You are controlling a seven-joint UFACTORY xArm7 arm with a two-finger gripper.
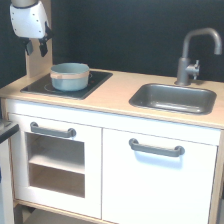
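Observation:
My gripper (37, 47) hangs at the upper left, its white body cut by the top edge and its dark fingers pointing down. They are too small and dark to show whether they are open or shut. No object is visible hanging from them. Lower and to the right, a blue-grey pot (70, 78) rests upright on the black stovetop (98, 80), apart from the gripper.
A steel sink (172, 98) and dark faucet (186, 62) occupy the right of the wooden counter (118, 92). Below are a white cabinet door (150, 180) and a white-framed compartment with a shelf (58, 170). Grey-and-white parts (6, 130) stick in at the left edge.

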